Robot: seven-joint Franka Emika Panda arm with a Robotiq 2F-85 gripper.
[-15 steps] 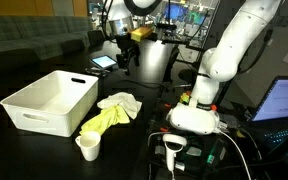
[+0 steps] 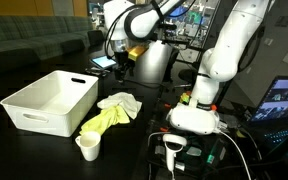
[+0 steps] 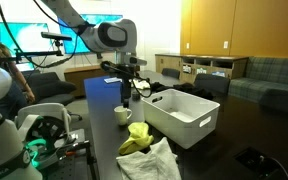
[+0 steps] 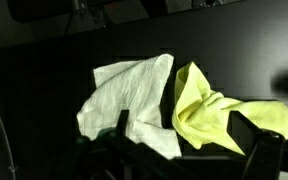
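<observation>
A white cloth (image 2: 120, 104) lies crumpled on the dark table, with a yellow cloth (image 2: 106, 119) right beside it. Behind the cloths stands an open white box (image 3: 183, 119), its inside looking empty in exterior view 1. The white mug (image 2: 89, 145) is upright near the yellow cloth. High above the table hangs my gripper (image 2: 122, 70), clear of everything. From the wrist view, its fingers (image 4: 121, 123) are spread wide apart, with the white cloth (image 4: 134, 90) toward the left and the yellow cloth (image 4: 209, 108) toward the right below. Nothing is between them.
A tablet-like device (image 2: 105, 62) sits farther back on the table. Thin dark cables run across the tabletop near the box. A laptop (image 2: 281, 100) is off to the right, away from the cloths. Bare table lies around the cloths.
My arm has shifted slightly, with the gripper still high over the table. The cloths, box and mug have stayed put.
</observation>
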